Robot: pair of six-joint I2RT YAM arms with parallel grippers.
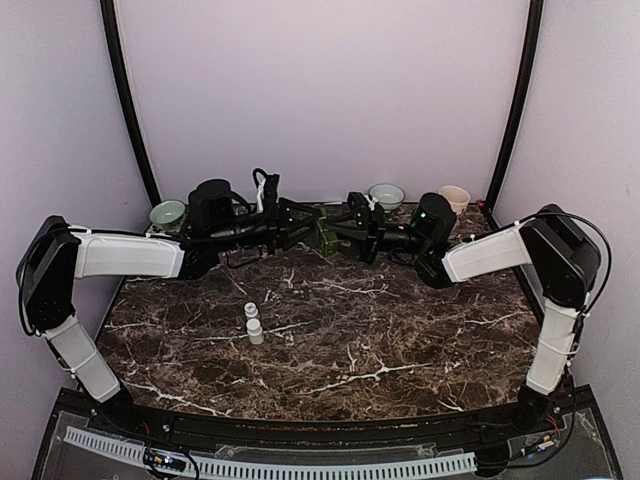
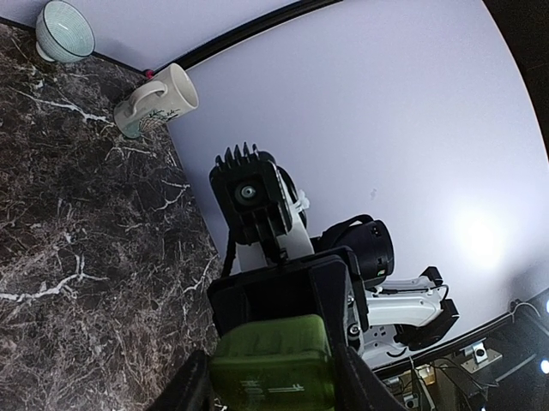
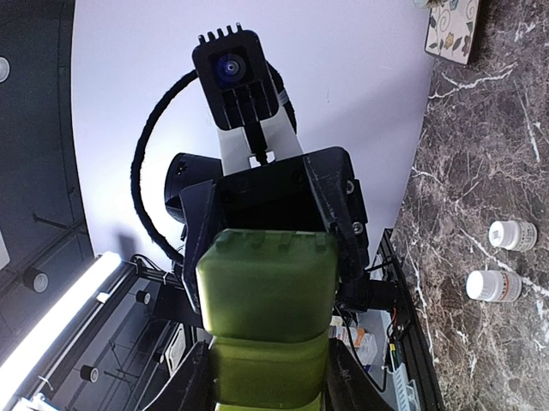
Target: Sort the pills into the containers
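A small green box (image 1: pixel 327 240), with the look of a pill case, is held up above the middle of the table between both arms. From the left side my left gripper (image 1: pixel 309 222) is shut on it, and from the right my right gripper (image 1: pixel 344 229) is shut on it too. In the right wrist view a seam divides the green box (image 3: pixel 268 282) into a darker upper part and a lighter lower part; whether its lid is open I cannot tell. Two white pill bottles (image 3: pixel 494 286) (image 3: pixel 513 235) stand close together on the table, both capped.
At the back are a pale bowl (image 1: pixel 386 195) and a white mug (image 1: pixel 454 198) on the right, with a greenish bowl (image 1: pixel 168 214) at the left. A patterned object (image 3: pixel 455 30) shows in the right wrist view. The marble tabletop (image 1: pixel 400 340) is clear at front right.
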